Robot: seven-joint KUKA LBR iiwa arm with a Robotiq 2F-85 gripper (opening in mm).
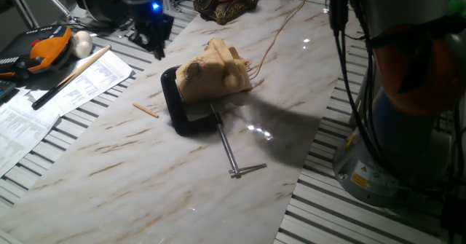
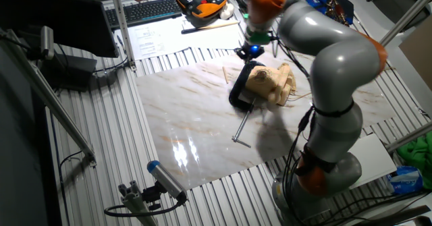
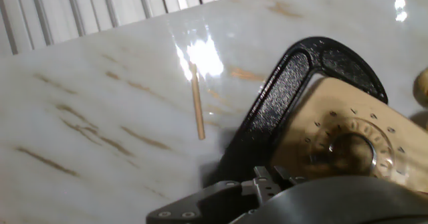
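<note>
A cream rotary-dial telephone [image 1: 211,73] sits on the marble-patterned board, with its round dial [image 3: 351,154] showing in the wrist view. Around its dial end stands a black C-clamp [image 1: 175,107], whose metal screw [image 1: 228,148] reaches toward the front of the board. A thin wooden stick [image 3: 198,107] lies flat on the board, apart from the clamp. My gripper [image 1: 159,54] hangs above the board beyond the clamp, touching nothing that I can see. In the wrist view its dark metal parts fill the bottom edge, and the gap between the fingers cannot be made out.
An ornate dark-gold object [image 1: 224,2] stands at the back. Papers [image 1: 91,76], a black-and-tan stick [image 1: 71,78] and an orange-black device [image 1: 36,51] lie to the left. The cord [image 1: 284,25] trails behind the telephone. The board's front left is clear.
</note>
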